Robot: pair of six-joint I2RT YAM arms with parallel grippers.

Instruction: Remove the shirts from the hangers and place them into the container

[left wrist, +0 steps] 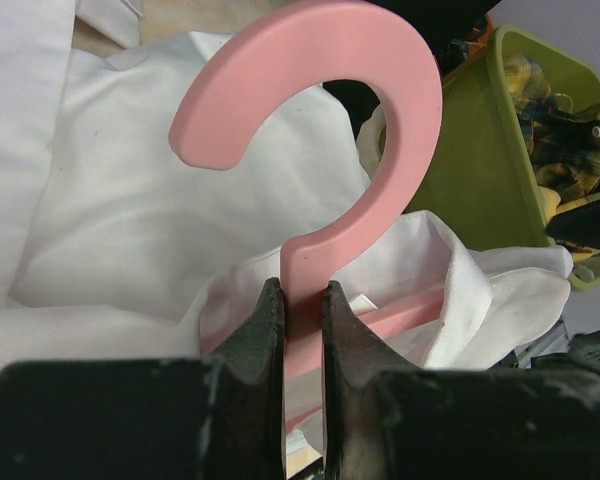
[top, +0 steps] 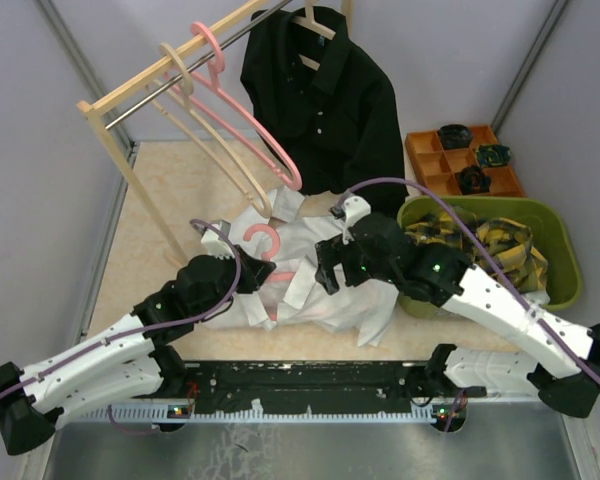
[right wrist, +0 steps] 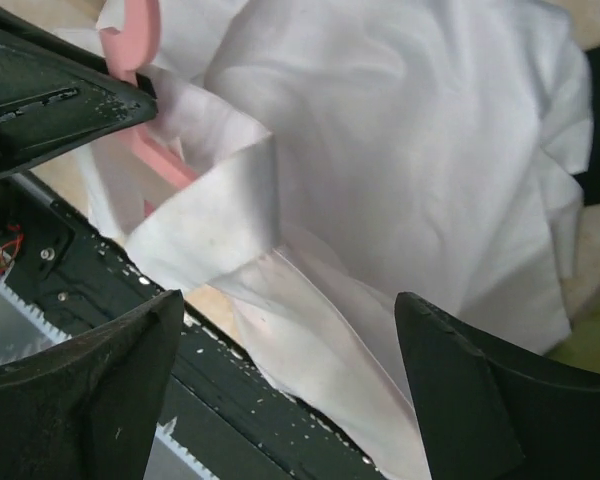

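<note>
A white shirt [top: 325, 297] lies spread and rumpled on the table, with a pink hanger [top: 263, 236] partly inside it. My left gripper is shut on the neck of the pink hanger [left wrist: 393, 95], just below its hook. Part of the hanger's bar shows at the collar; the rest is hidden by cloth. My right gripper stands open above the shirt's right side. A folded white flap of the shirt [right wrist: 225, 215] is seen beyond its spread fingers [right wrist: 435, 370], with nothing gripped.
A wooden rack with empty hangers [top: 242, 120] and a black shirt [top: 330, 110] stands behind. To the right are a green bin [top: 570, 265] of patterned cloth and an orange divided box [top: 430, 165]. Bare table shows at the left.
</note>
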